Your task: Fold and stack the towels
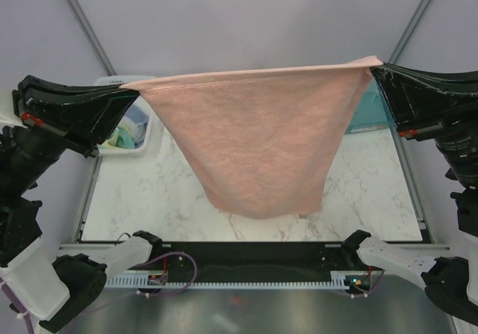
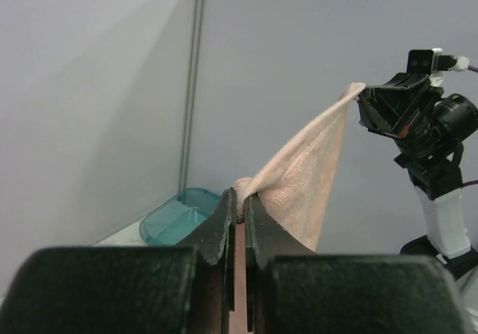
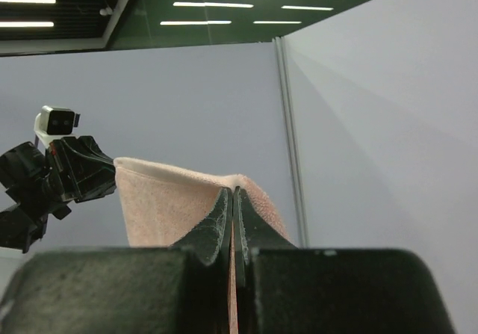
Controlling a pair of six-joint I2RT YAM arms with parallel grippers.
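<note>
A pink towel (image 1: 258, 136) hangs between my two grippers, its top edge stretched nearly straight in the top view. At its upper left corner, my left gripper (image 1: 134, 93) is shut on the cloth. The opposite upper corner is pinched by my right gripper (image 1: 376, 68), also shut. In the left wrist view, the towel (image 2: 299, 177) runs from the fingertips up toward the right arm. From the right wrist, the cloth (image 3: 168, 196) comes out between the closed fingertips and reaches the left arm. The lower part hangs over the table, and whether it touches cannot be told.
A white basket (image 1: 154, 134) with several folded cloths stands at the back left, partly behind the left arm. A teal bin (image 1: 370, 111) is at the back right, partly hidden by the towel. The marble tabletop (image 1: 119, 199) is bare on both sides.
</note>
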